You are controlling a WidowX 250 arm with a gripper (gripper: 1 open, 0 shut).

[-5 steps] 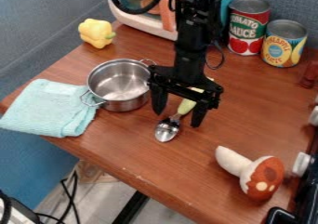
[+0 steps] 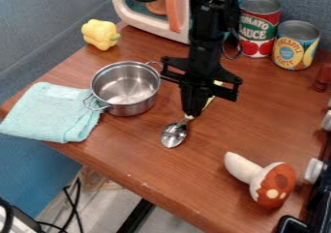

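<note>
The black gripper (image 2: 195, 94) hangs over a spoon (image 2: 173, 134) with a pale handle, which lies on the wooden table (image 2: 130, 160) right of a steel pot (image 2: 126, 87). The upper end of the handle is at or just below the fingers, partly hidden; I cannot tell whether they hold it.
A light blue cloth (image 2: 45, 116) lies left of the pot, a yellow toy (image 2: 101, 34) behind it. A mushroom toy (image 2: 265, 179) is at front right. Tomato (image 2: 256, 29) and yellow cans (image 2: 296, 46) stand at back right; a black appliance is at the right edge.
The gripper has moved slightly to the right, its fingers closing together at the spoon's handle. The spoon looks nearly unchanged in place.
</note>
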